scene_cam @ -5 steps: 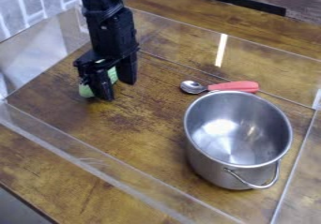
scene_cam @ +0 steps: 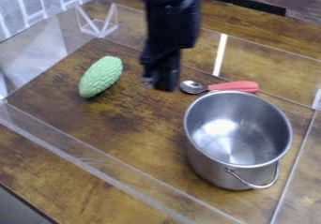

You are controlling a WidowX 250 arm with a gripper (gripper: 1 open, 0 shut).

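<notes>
My black gripper point(scene_cam: 163, 76) hangs blurred in the upper middle, raised above the wooden board between the green textured vegetable and the spoon; whether it is open or shut is hard to make out. The green bumpy vegetable point(scene_cam: 100, 76) lies on the left of the board. A spoon with a red handle point(scene_cam: 231, 86) lies behind the steel pot point(scene_cam: 238, 134), which stands empty at the right with its handle hanging at the front.
A clear plastic tray or barrier point(scene_cam: 88, 153) borders the wooden surface. The middle and front left of the board are bare.
My gripper has risen away from the green vegetable and moved right. The vegetable now shows fully on the board.
</notes>
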